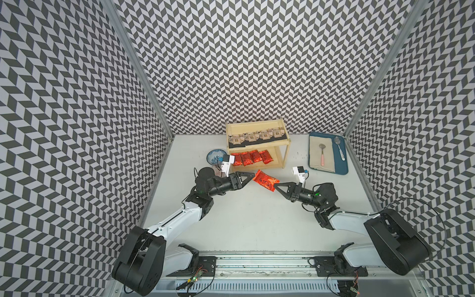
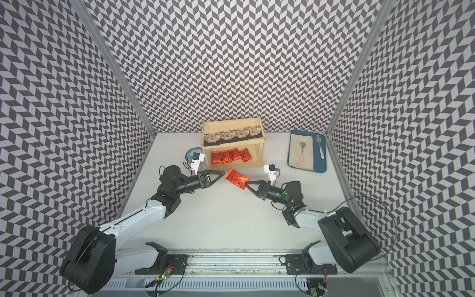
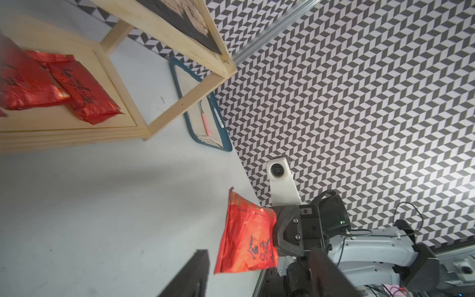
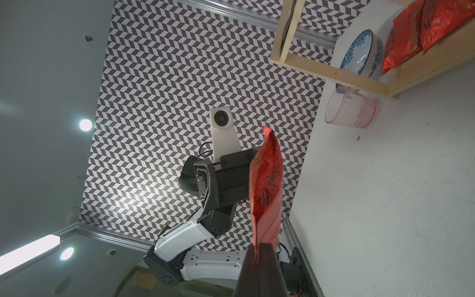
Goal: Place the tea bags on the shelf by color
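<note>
A red tea bag (image 1: 265, 180) hangs above the table between the two arms. My right gripper is shut on its near end. Facing it from the left, my left gripper stands open, its fingers (image 3: 194, 272) spread apart with the bag's far end just beyond them. On the lower level of the wooden shelf (image 2: 263, 153) lie several red tea bags (image 2: 230, 156) in a row. Dark, beige-printed tea bags (image 2: 233, 135) fill a row on the upper level.
A blue-patterned bowl (image 4: 358, 54) and a clear pinkish cup (image 4: 352, 108) stand by the shelf's left side. At the back right is a blue tray (image 1: 330, 169) with a cloth and two spoons. The front of the table is clear.
</note>
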